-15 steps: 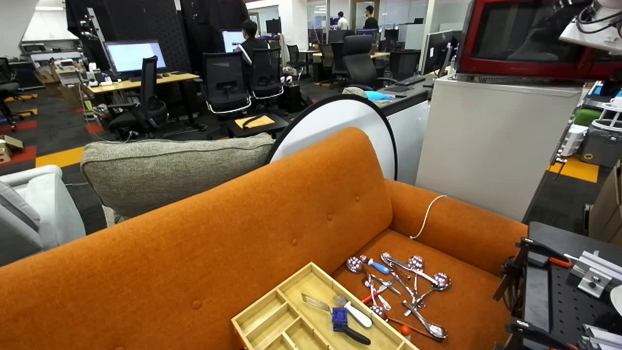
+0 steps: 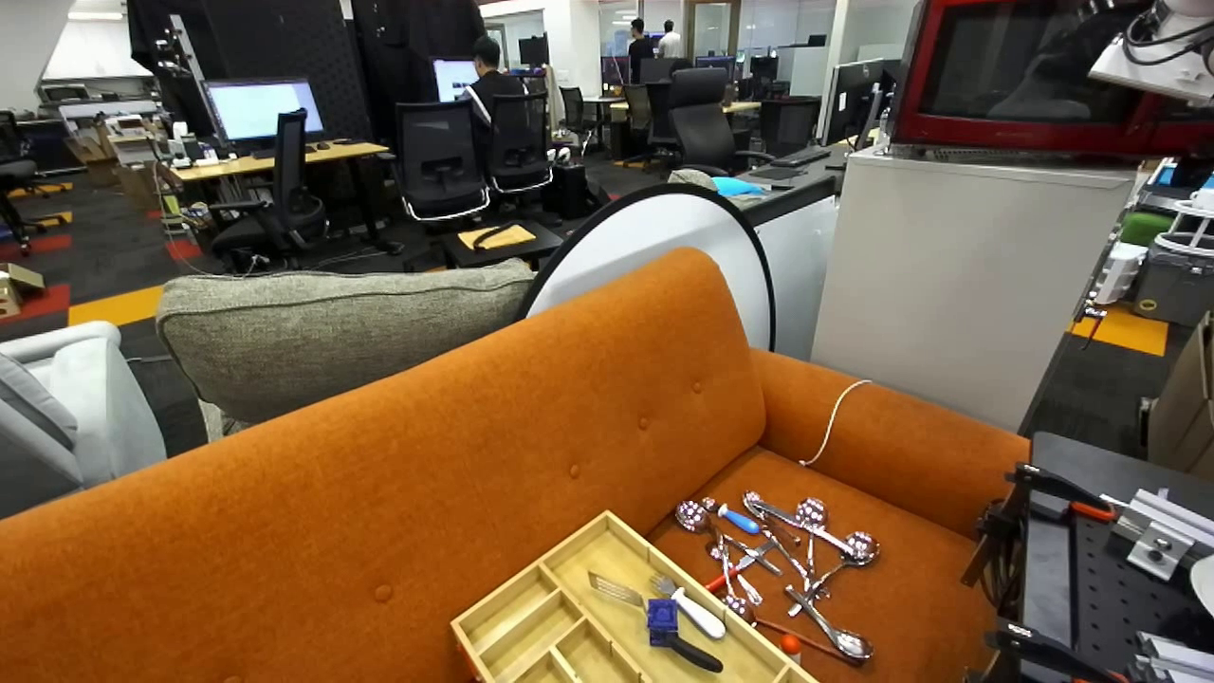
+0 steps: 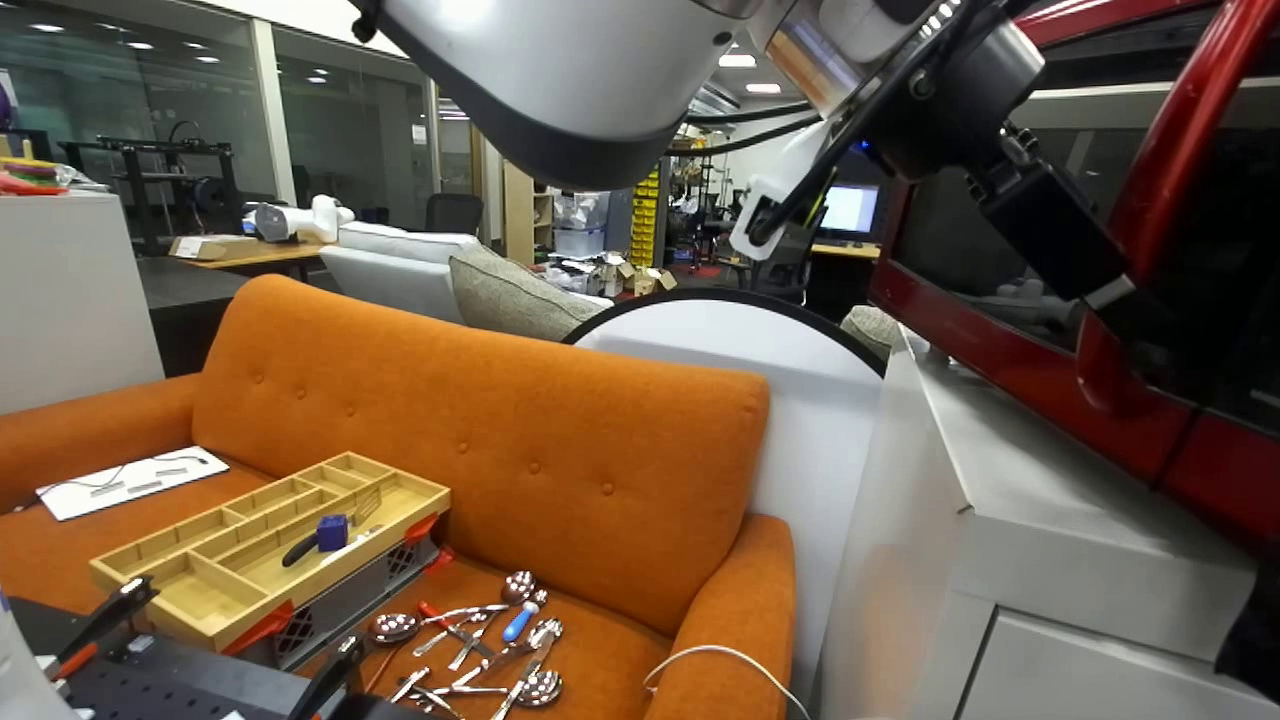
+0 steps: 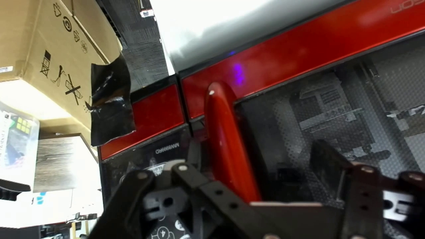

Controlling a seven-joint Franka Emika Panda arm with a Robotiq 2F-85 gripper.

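Observation:
A red microwave (image 2: 1024,80) stands on top of the grey-white cabinet (image 2: 967,273). Its door looks shut in the wrist view. From the door's edge the long red handle (image 4: 229,143) sticks out toward the wrist camera. My gripper straddles this handle with its fingers apart. The left finger (image 4: 194,155) is close beside the handle, while a wide dark gap separates the right finger (image 4: 328,163) from it. Whether the left finger touches the handle, I cannot tell. In exterior view 2, the arm reaches to the microwave front, and the fingertips blend into the dark door.
Cardboard boxes (image 4: 59,59) stand near the microwave's control-panel side. Below, an orange couch (image 3: 516,396) carries a wooden cutlery tray (image 3: 180,564) and several loose metal utensils (image 3: 480,648). A black strip (image 4: 111,103) hangs over the microwave's corner.
The visible part of the arm is almost where it was, shifted very slightly left in exterior view 1. The microwave looks unchanged. A person in black in the far background has moved left, past the one in white.

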